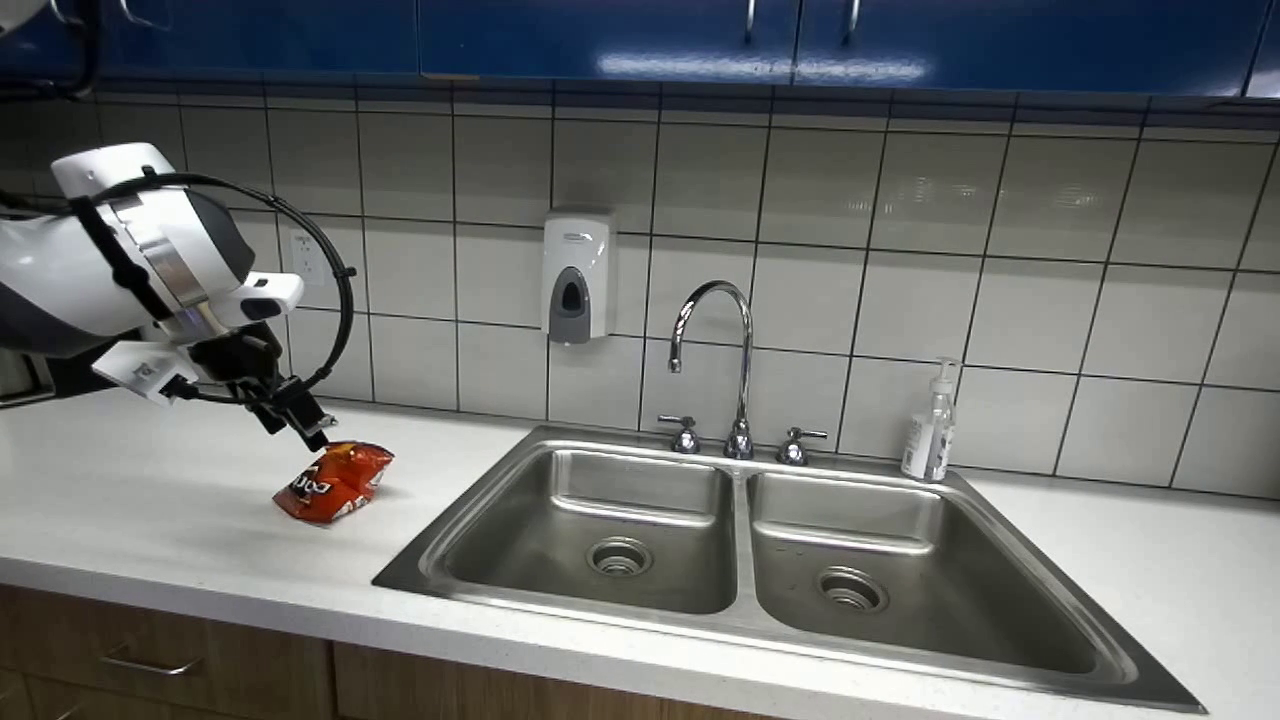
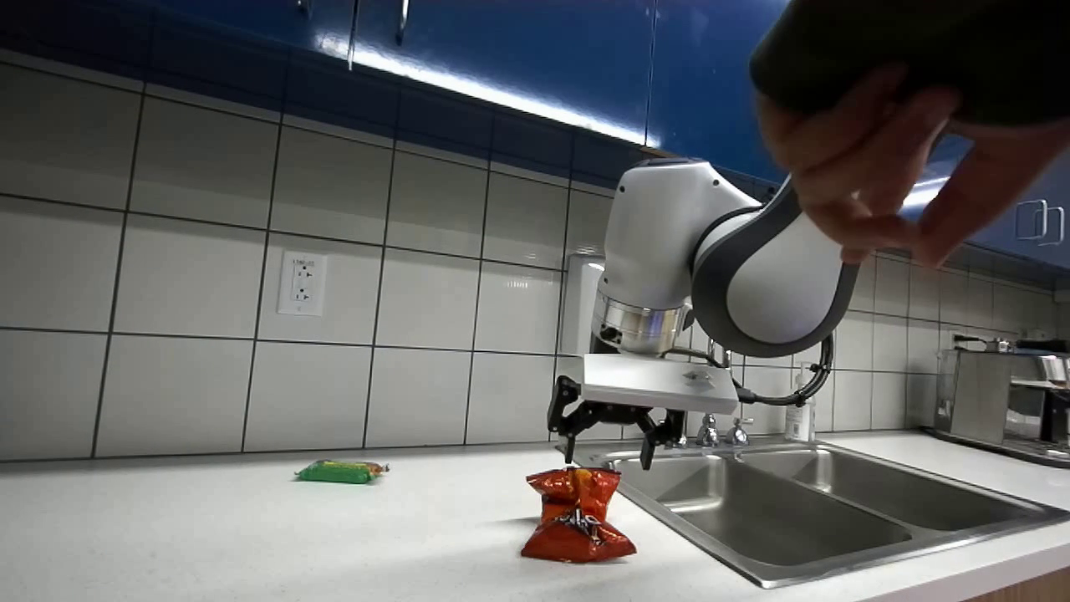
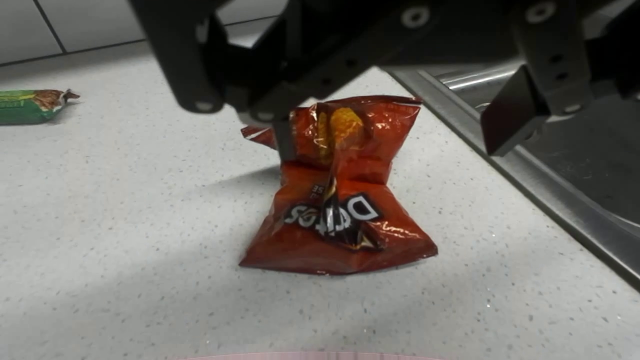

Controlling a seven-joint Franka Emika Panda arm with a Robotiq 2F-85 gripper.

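A crumpled red Doritos bag rests on the white counter, left of the sink. In exterior view 2 my gripper hangs just above the top of the bag, its two fingers spread apart with nothing between them. The wrist view has one finger in front of the bag's upper left part, and the other fingertip off to its right, over the sink's edge. From exterior view 1, the gripper appears close above the bag; whether a finger touches it I cannot tell.
A green packet lies farther back on the counter to the left. The double steel sink lies right of the bag, with a faucet and a soap bottle behind it. A person's hand is near exterior view 2's camera.
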